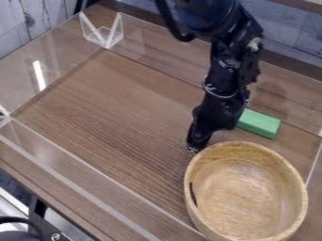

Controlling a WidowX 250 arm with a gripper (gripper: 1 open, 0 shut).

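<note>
The black arm reaches down from the top centre, and its gripper [199, 141] is low over the wooden table, just behind the rim of a light wooden bowl [246, 193] at the lower right. The fingertips are dark and small; whether anything is between them is hard to see. A green block [259, 125] lies on the table to the right of the gripper, behind the bowl, partly hidden by the arm.
A clear plastic holder [104, 33] stands at the back left corner. The left and middle of the table [94, 118] are otherwise bare. A black cable shows at the lower left, off the tabletop.
</note>
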